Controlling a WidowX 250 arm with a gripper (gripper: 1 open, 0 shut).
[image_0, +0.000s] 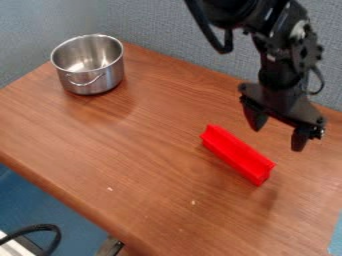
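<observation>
A red elongated block (238, 155) lies diagonally on the wooden table (120, 170), right of centre. My black gripper (278, 127) hangs above and behind the block's far end, a little to the right, its two fingers spread open with nothing visible between them. A shiny steel pot (88, 64) stands at the back left.
The middle and front left of the table are clear. A grey wall runs along the back. Beyond the left front edge are a blue surface and a black cable (38, 232).
</observation>
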